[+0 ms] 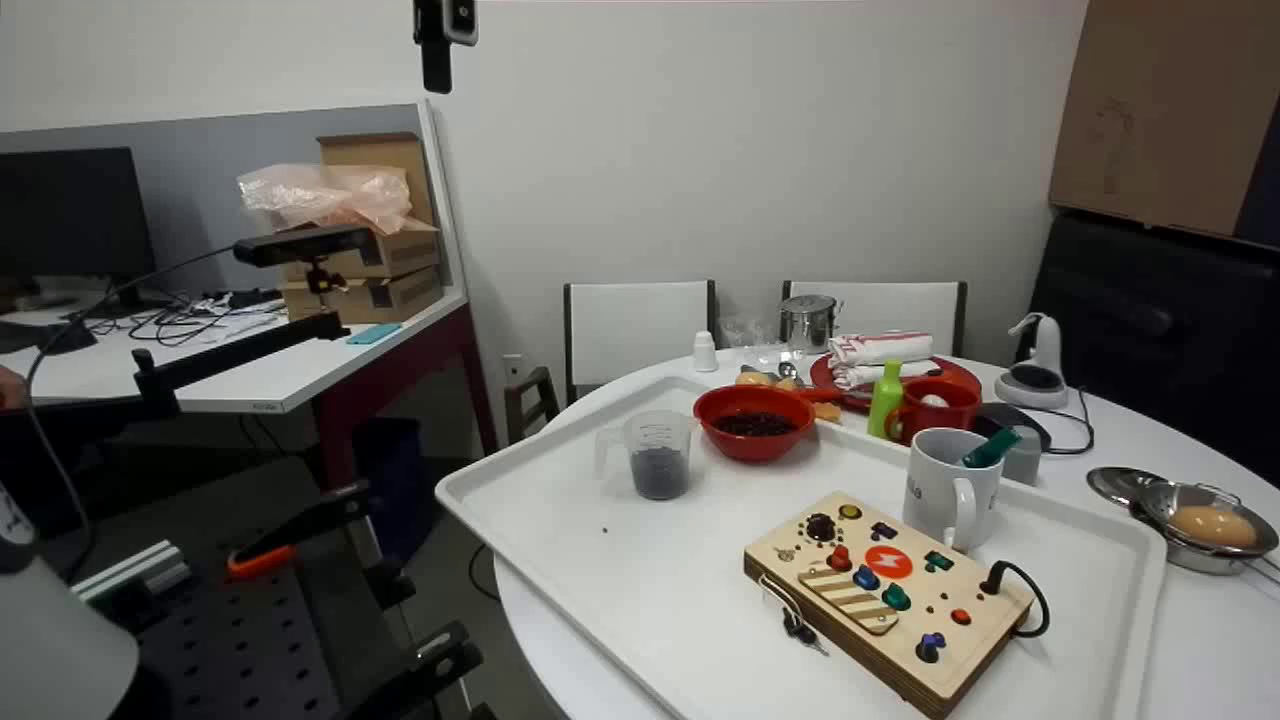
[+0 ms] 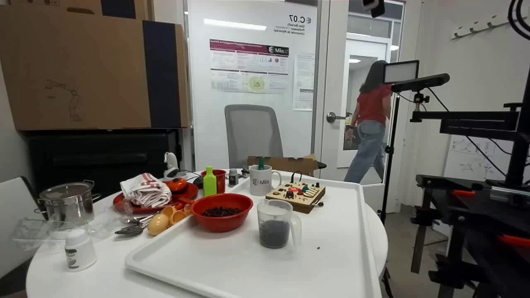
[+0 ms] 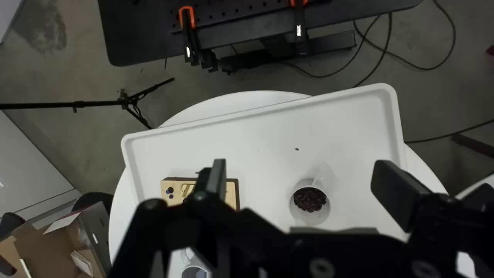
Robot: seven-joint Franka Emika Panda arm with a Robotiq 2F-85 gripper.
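High above the table, my gripper stands open with its fingers wide apart and nothing between them. Below it in the wrist view is a clear measuring cup [image 3: 309, 199] holding dark beans. In exterior view 1 that cup [image 1: 660, 454] stands upright on the white tray [image 1: 564, 528], beside a red bowl [image 1: 753, 446] of similar dark beans. A single dark bean [image 3: 296, 149] lies loose on the tray. Only the tip of my gripper [image 1: 434, 48] shows at the top of exterior view 1. The bowl is hidden behind the gripper body in the wrist view.
On the tray are a wooden switch box [image 1: 894, 588] and a white mug [image 2: 261, 181] with a green item inside. Behind the tray stand a green bottle [image 2: 209, 183], a steel pot [image 2: 68, 201] and a white bottle [image 2: 80, 251]. The tray's front left is mostly clear.
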